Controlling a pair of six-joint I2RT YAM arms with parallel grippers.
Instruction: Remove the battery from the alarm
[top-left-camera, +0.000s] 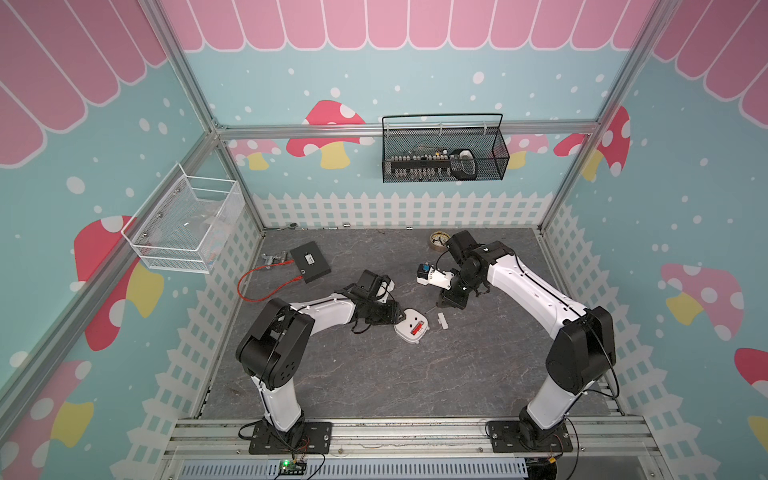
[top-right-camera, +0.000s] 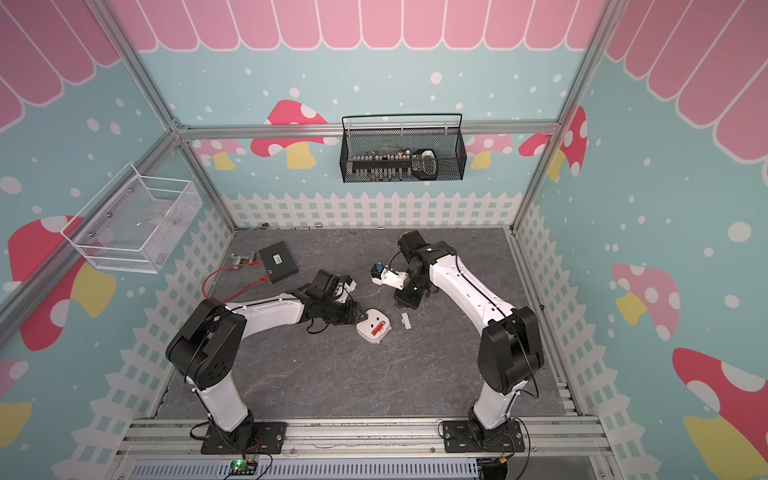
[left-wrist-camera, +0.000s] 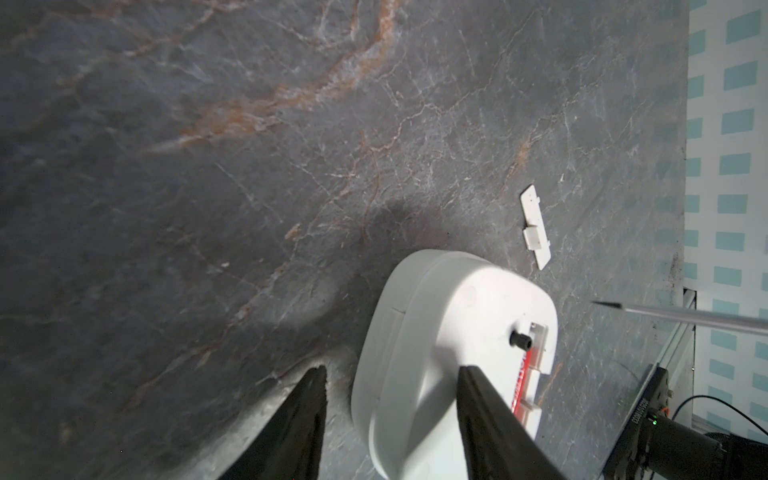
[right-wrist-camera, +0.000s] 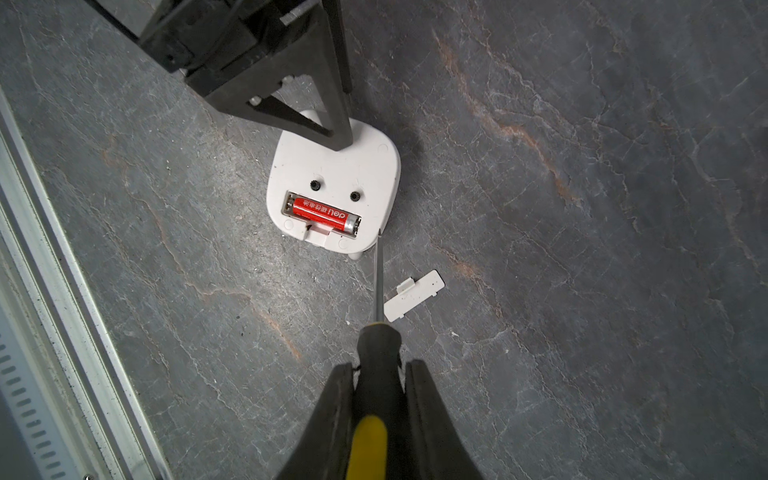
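Observation:
The white alarm lies back-up, its battery slot uncovered with the red battery inside. My left gripper is part open, its fingers spanning the alarm's near side; whether they touch it is unclear. My right gripper is shut on a black-and-yellow screwdriver, whose tip is beside the alarm, near the slot's end. The loose battery cover lies apart from the alarm.
A dark box with a red cable lies at the back left, and a round container stands at the back. The front of the table is clear.

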